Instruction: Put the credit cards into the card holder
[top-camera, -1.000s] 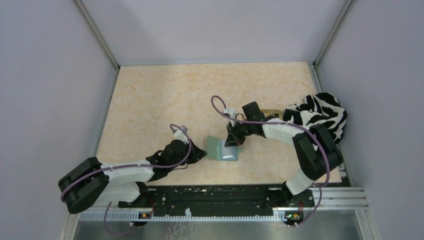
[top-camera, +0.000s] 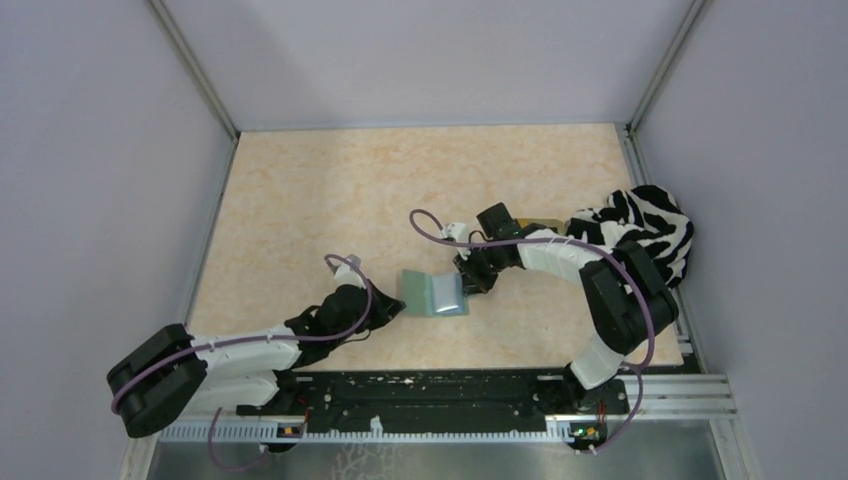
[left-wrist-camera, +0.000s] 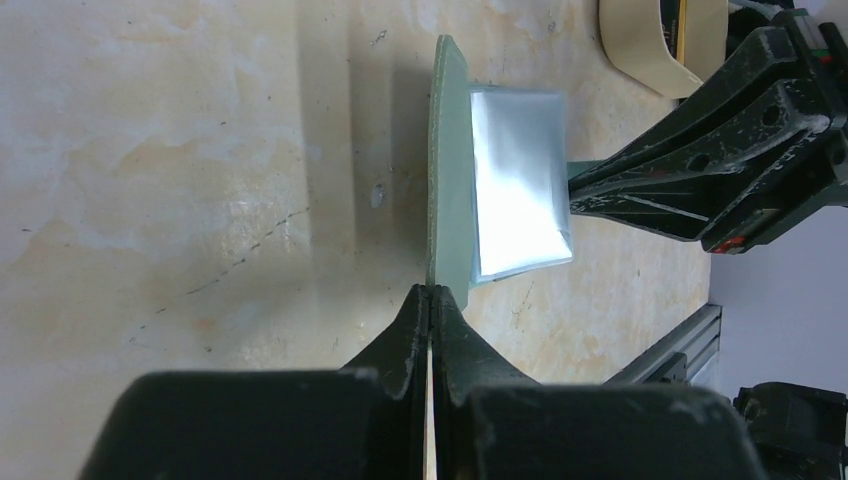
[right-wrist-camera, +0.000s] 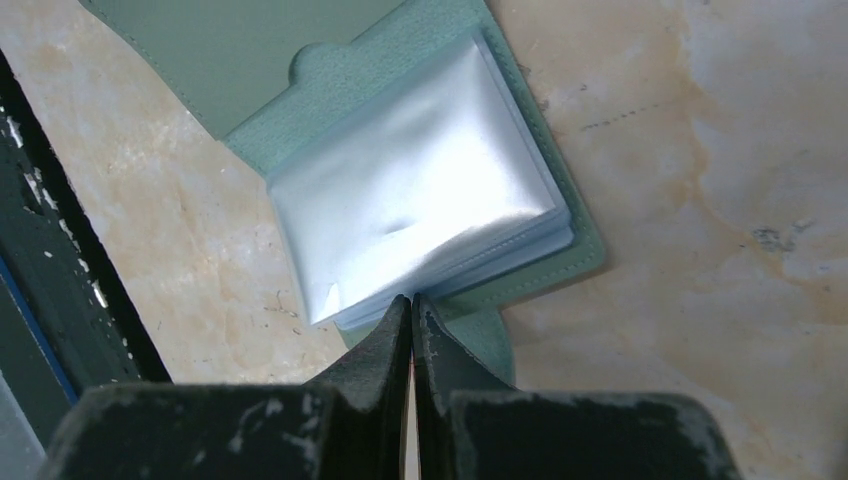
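The green card holder (top-camera: 417, 292) lies open near the middle front of the table, its clear sleeves (right-wrist-camera: 410, 190) facing up. In the left wrist view its cover (left-wrist-camera: 451, 170) stands raised. My left gripper is shut on the lower edge of that cover. My right gripper is shut at the outer edge of the clear sleeves, over a green tab (right-wrist-camera: 485, 345), with nothing visible between its fingers. No separate card can be made out in the sleeves. Whether the right fingertips touch the holder I cannot tell.
A beige container (left-wrist-camera: 640, 55) with something dark and yellow inside stands behind the right arm. A black-and-white striped cloth (top-camera: 640, 225) lies at the table's right edge. The back and left of the table (top-camera: 350, 180) are clear.
My left gripper and the holder have shifted slightly left. My right gripper, earlier over the clear sleeves, is now at the holder's outer edge.
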